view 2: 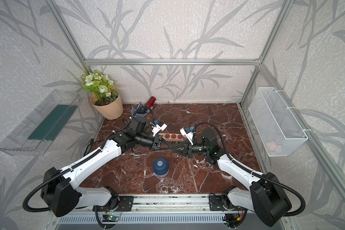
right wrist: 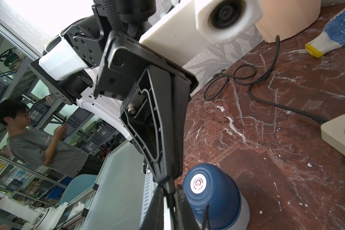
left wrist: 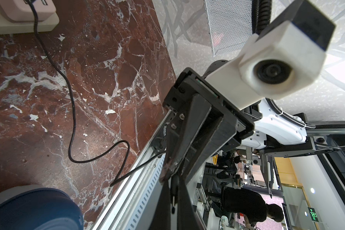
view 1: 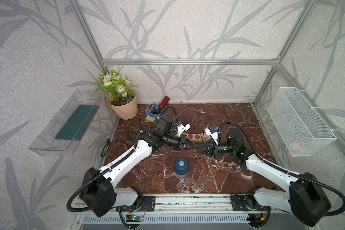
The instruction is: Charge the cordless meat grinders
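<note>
The blue meat grinder (view 1: 181, 167) stands on the marble table in front of the power strip (view 2: 168, 136). My left gripper (view 1: 186, 144) and my right gripper (view 1: 202, 148) meet fingertip to fingertip above and behind it. The left one looks shut, apparently on the thin cable's end; whether it grips it is unclear. The right one's fingers are close together at that spot, their state hard to tell. A black cable (left wrist: 71, 115) runs from the plug on the strip across the table.
A flower pot (view 1: 122, 107), a glove (right wrist: 329, 30) and a red bottle (view 1: 164, 101) are at the back left. Wire baskets (view 1: 299, 126) hang on both sides. The back right of the table is clear.
</note>
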